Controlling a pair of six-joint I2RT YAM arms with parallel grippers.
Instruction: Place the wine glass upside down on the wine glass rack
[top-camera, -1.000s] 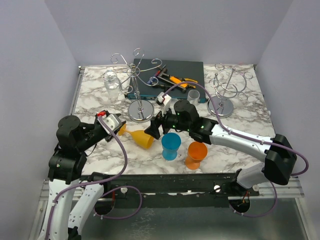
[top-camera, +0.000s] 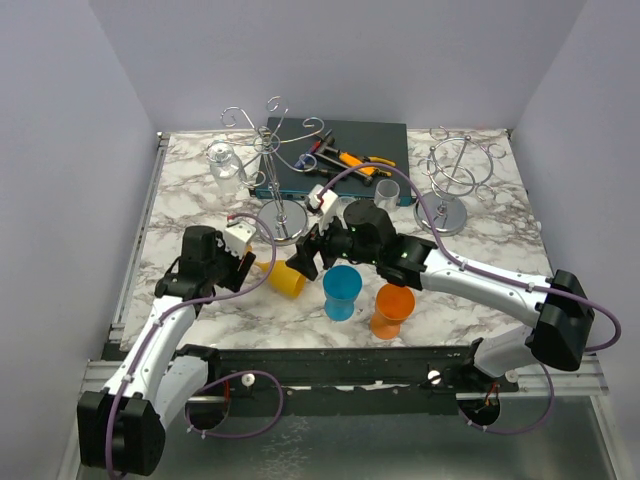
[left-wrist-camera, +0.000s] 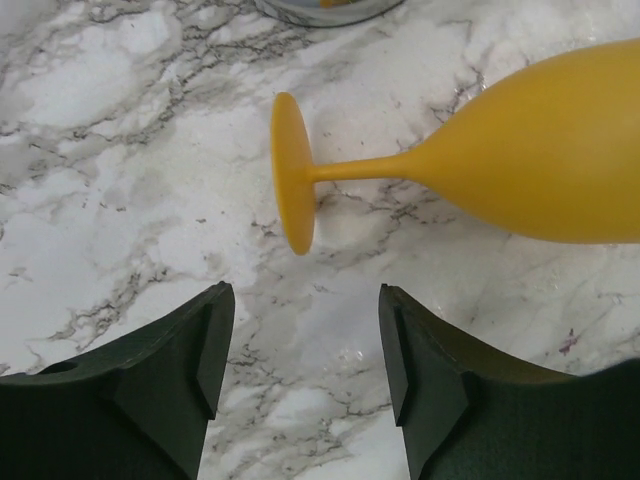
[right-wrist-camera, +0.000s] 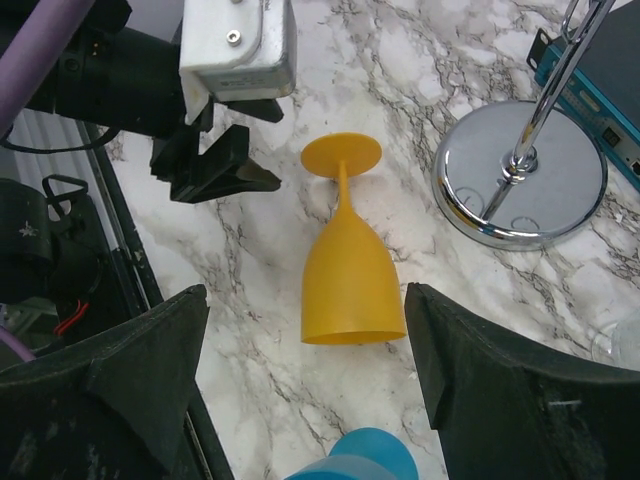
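A yellow wine glass (top-camera: 284, 278) (left-wrist-camera: 530, 140) (right-wrist-camera: 350, 285) lies on its side on the marble top. My left gripper (top-camera: 236, 262) is low beside its foot and stem, fingers apart, nothing between them. My right gripper (top-camera: 312, 250) hangs over the area just right of the glass, fingers spread and empty. The tall chrome rack (top-camera: 284, 218) (right-wrist-camera: 510, 185) stands behind the yellow glass, with a clear glass (top-camera: 226, 170) upside down at its left.
A blue cup (top-camera: 342, 295) and an orange cup (top-camera: 392, 312) stand at the front right. A smaller rack (top-camera: 447, 212) is at the back right. A dark board (top-camera: 385, 140) with tools lies at the back.
My left arm has come down from higher up to low beside the foot of the yellow glass. The right arm has barely moved.
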